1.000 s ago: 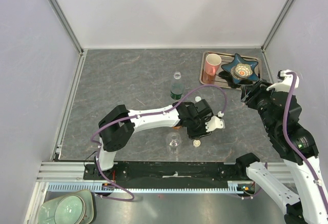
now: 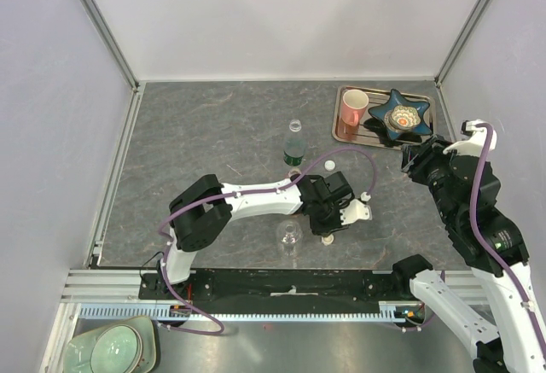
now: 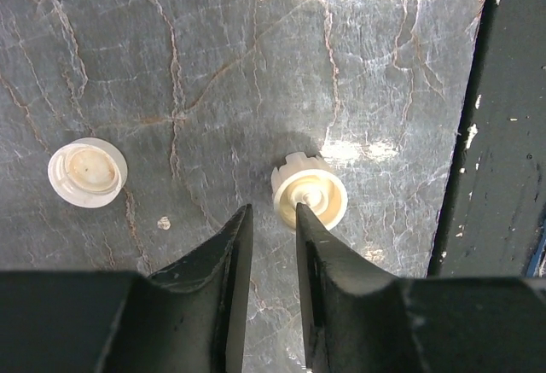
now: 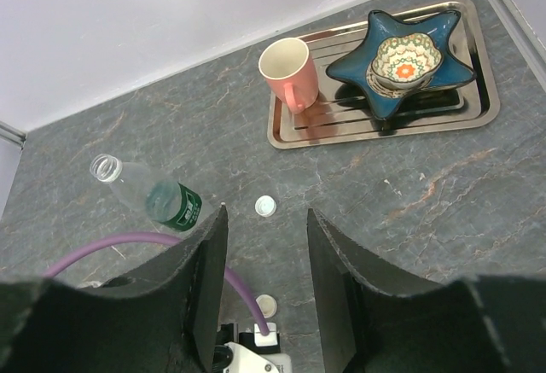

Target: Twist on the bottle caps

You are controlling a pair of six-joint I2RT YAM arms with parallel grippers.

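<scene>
A white cap [image 3: 309, 195] lies just beyond the fingertips of my left gripper, which is part open and empty, low over the table near its front edge. A second, flat white cap [image 3: 88, 172] lies to its left in the left wrist view. My right gripper stands open and empty above the right side. In the right wrist view, a small white cap [image 4: 265, 206] lies behind a pale cap [image 4: 266, 305]. The green-labelled bottle [image 2: 294, 144] stands uncapped. A clear bottle [image 2: 289, 236] stands beside the left arm.
A metal tray [image 4: 290, 134] at the back right holds a pink mug [image 4: 288, 74] and a blue star dish [image 4: 358, 72] with a small bowl. The table [image 2: 188, 125] is clear at the back left. A black front edge borders the work area.
My left gripper has shifted very slightly toward the front edge. The right arm and the objects show no visible movement.
</scene>
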